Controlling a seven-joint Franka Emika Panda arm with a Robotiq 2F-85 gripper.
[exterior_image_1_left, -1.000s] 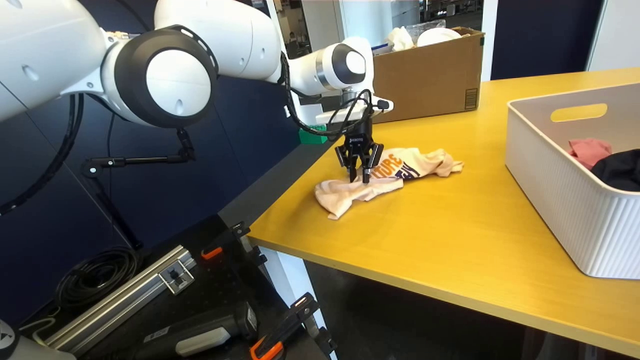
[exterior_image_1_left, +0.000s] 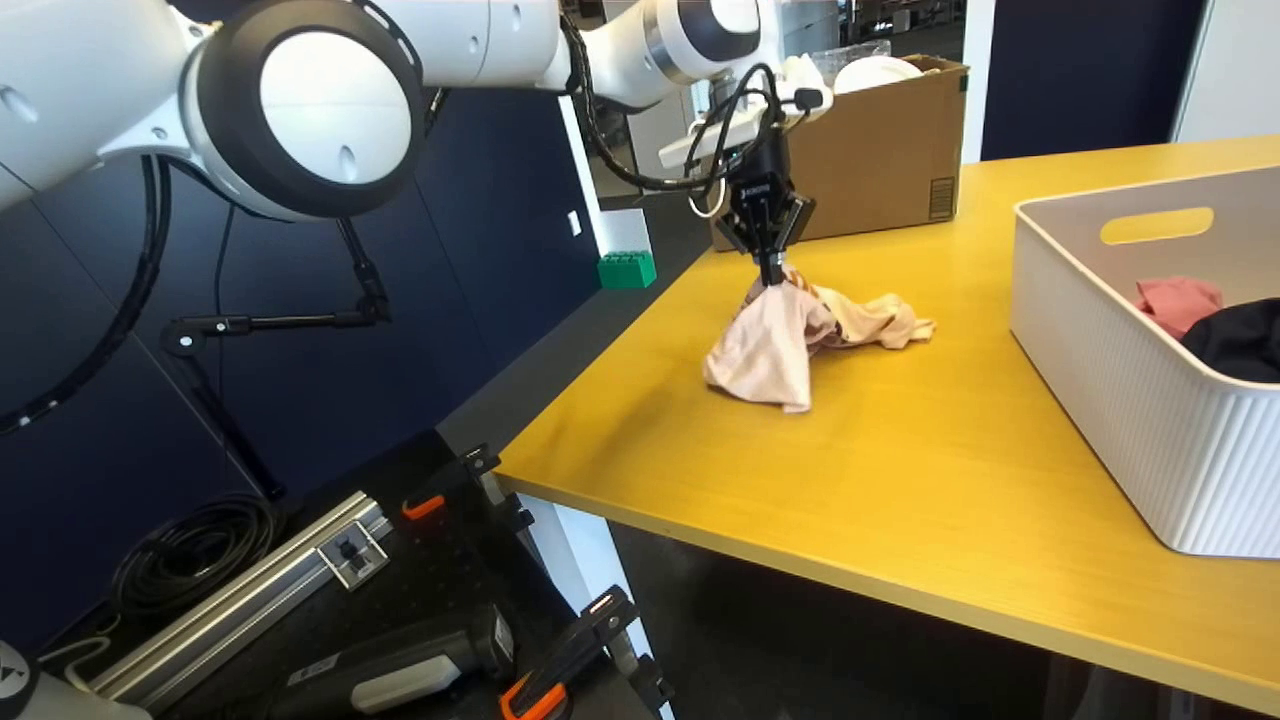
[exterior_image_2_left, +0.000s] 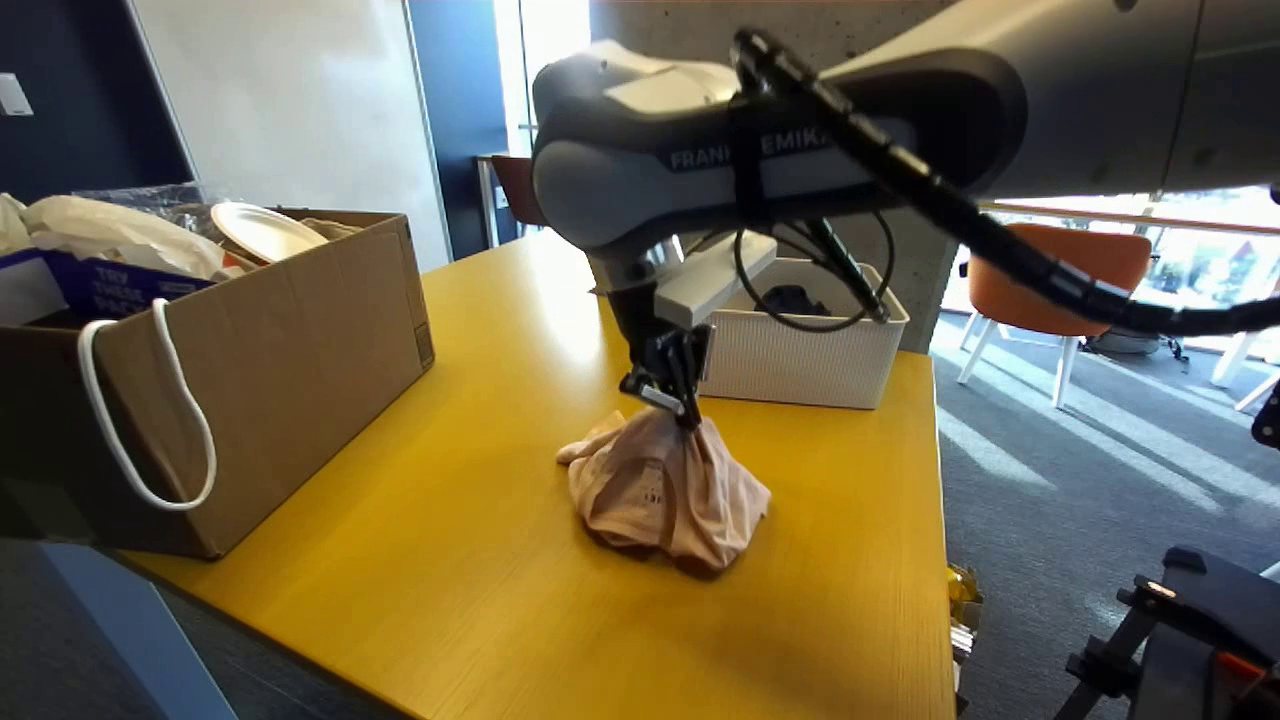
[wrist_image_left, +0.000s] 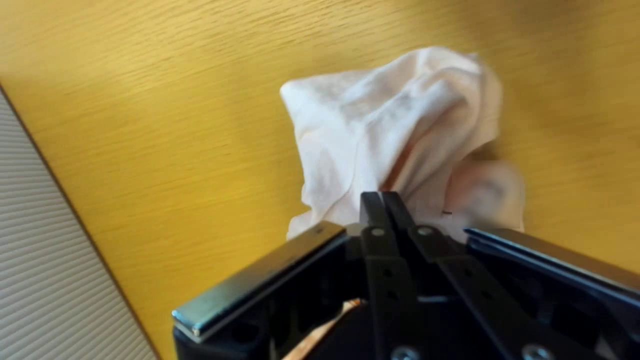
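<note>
A pale peach cloth, seemingly a shirt (exterior_image_1_left: 768, 348), is drawn up into a peak on the yellow table, its lower edges resting on or close to the tabletop. At that peak my gripper (exterior_image_1_left: 771, 276) is shut on a pinch of the fabric. From the other side, folds of the cloth (exterior_image_2_left: 648, 504) spread down like a tent below the gripper (exterior_image_2_left: 687, 420). In the wrist view the fingertips (wrist_image_left: 372, 207) are together, with the crumpled cloth (wrist_image_left: 342, 132) under and ahead of them; the pinched part itself is hidden there.
A white ribbed bin (exterior_image_1_left: 1116, 384) holding a pink cloth (exterior_image_1_left: 1179, 302) and a black cloth (exterior_image_1_left: 1248, 338) stands on the table. The large cardboard box (exterior_image_2_left: 288, 360) sits at another side. Bare table (exterior_image_1_left: 936, 480) lies between the cloth and the bin.
The gripper was open and low over the flat cloth; now it is shut, higher and farther to the right in exterior view 1, with the cloth pulled up beneath it.
</note>
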